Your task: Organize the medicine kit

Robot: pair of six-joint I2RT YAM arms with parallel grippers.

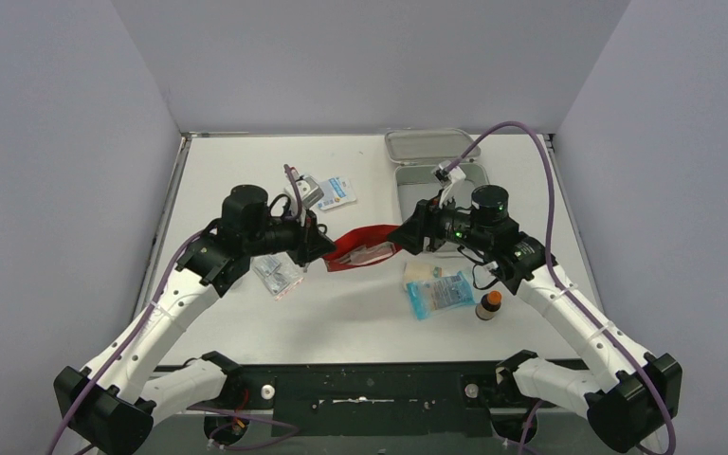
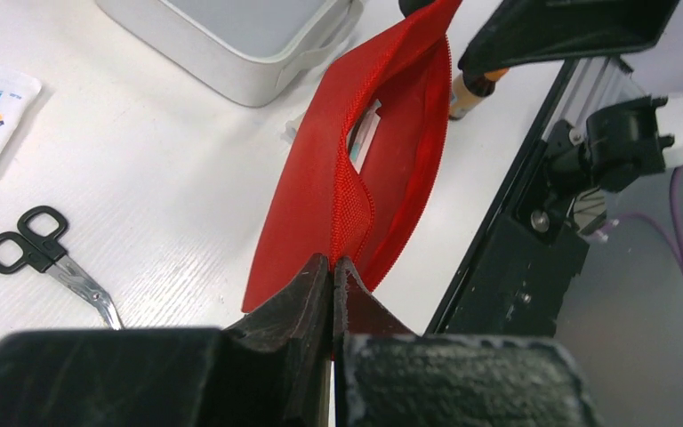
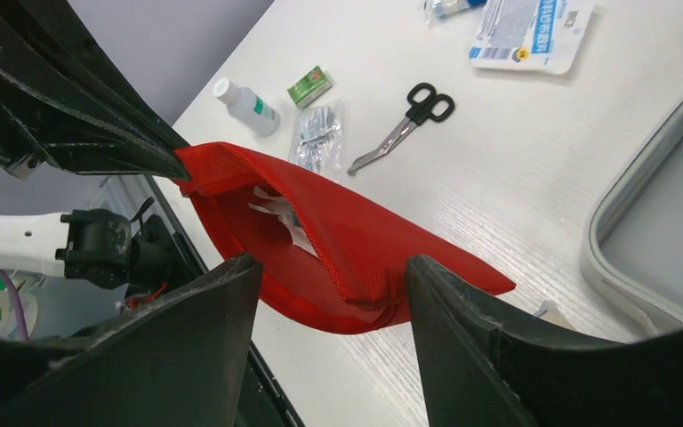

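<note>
A red zippered pouch point(image 1: 368, 248) hangs above the table between my two arms, its mouth partly open and some clear plastic packing inside. My left gripper is shut on one end of its red fabric. At the other end stands my right gripper, its fingers apart; the pouch's edge lies in the gap, with room beside it. The grey-white box point(image 1: 409, 194) stands behind the right gripper, partly hidden by that arm, its lid point(image 1: 427, 144) at the back.
Black-handled scissors point(image 2: 43, 238) and a white-blue packet point(image 1: 336, 192) lie on the table. At the left are a clear bag point(image 1: 278, 275), a white bottle point(image 3: 247, 107) and a green box point(image 3: 309, 86). A blue packet point(image 1: 441, 294) and a brown bottle point(image 1: 488, 305) are front right.
</note>
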